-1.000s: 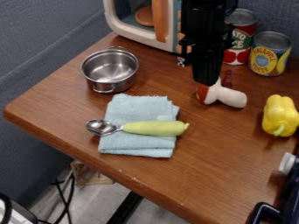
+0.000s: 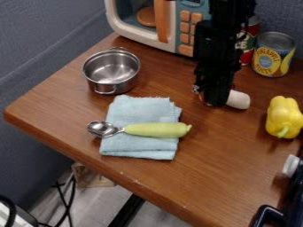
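Note:
The black arm comes down from the top, and its gripper (image 2: 211, 93) is low over a white cylindrical thing (image 2: 236, 100) lying on the wooden table (image 2: 71, 115). The gripper hides much of that thing, and I cannot tell how its fingers stand. A steel pot (image 2: 112, 71) sits at the left. A folded blue cloth (image 2: 136, 152) carries a scoop with a pale green handle (image 2: 154, 129).
A toy microwave (image 2: 142, 19) stands at the back, with cans (image 2: 272, 58) to its right. A yellow pepper (image 2: 283, 119) and a dark object (image 2: 272, 213) are at the right. The front centre is clear.
The gripper has moved down onto the white thing, now covering its red left part, which was visible before.

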